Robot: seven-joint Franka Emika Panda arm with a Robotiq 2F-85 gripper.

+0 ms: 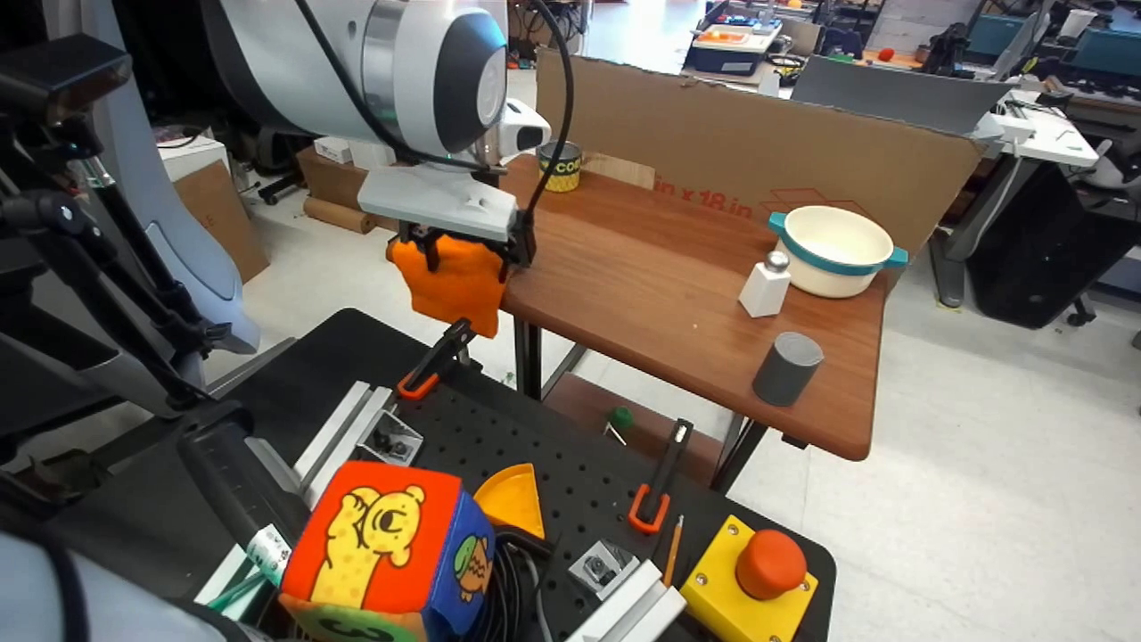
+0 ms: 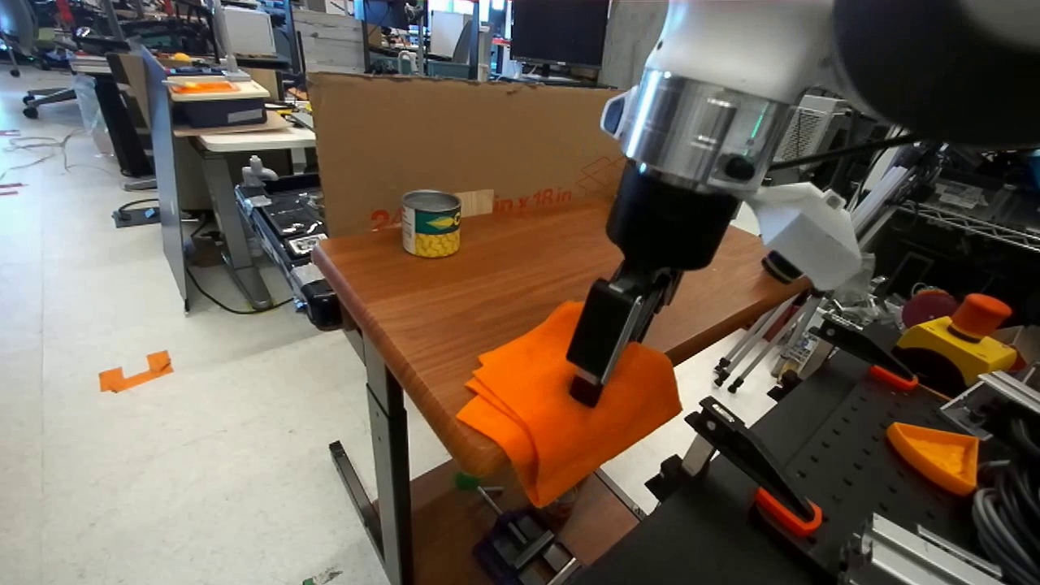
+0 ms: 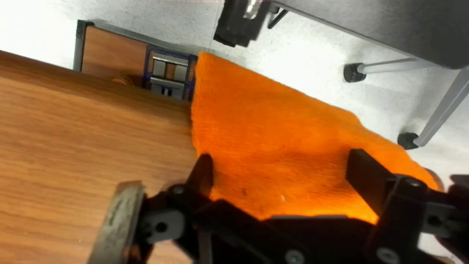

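An orange cloth, folded in layers, lies over the near corner of the wooden table, part of it hanging past the edge. My gripper points down onto it, a fingertip touching the cloth. From the wrist, the gripper is open, its two dark fingers standing wide apart with the cloth spread across the gap and beyond the table edge. In exterior view 1, the arm's hand covers the upper part of the cloth. No fold is pinched.
On the table stand a corn can, a white shaker, a grey cylinder and a cream pot. A black pegboard bench with clamps lies across a gap. The tabletop's middle is clear.
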